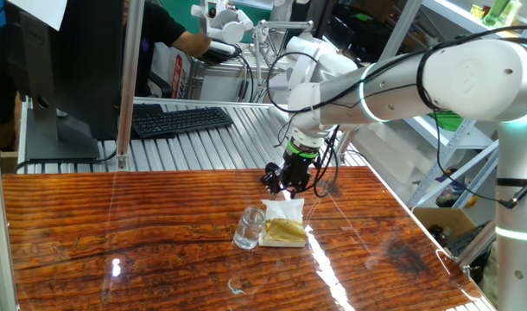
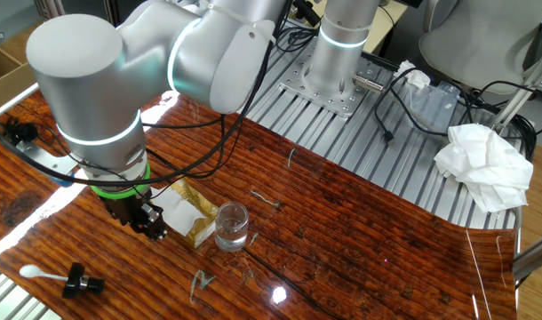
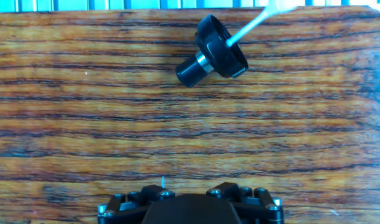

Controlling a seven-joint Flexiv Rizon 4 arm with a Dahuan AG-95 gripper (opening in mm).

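My gripper stands open, its two fingers apart at the bottom edge of the wrist view with nothing seen between them. Ahead of it on the wooden table lies a black cup-shaped piece with a short handle (image 3: 220,51). A white spoon (image 3: 255,23) rests with its thin stem in that piece. Both also show at the lower left of exterior view 2, the black piece (image 2: 80,282) and the spoon (image 2: 40,272), apart from the gripper (image 2: 155,233). Exterior view 1 has the gripper (image 1: 285,186) above the table's far edge; the black piece is hard to make out there.
A clear glass (image 1: 250,228) stands against a small white box with gold wrapping (image 1: 284,231). White paper (image 1: 284,210) sticks up behind the wrapping. Much of the table is bare. Crumpled white tissue (image 2: 484,164) lies on the metal slats.
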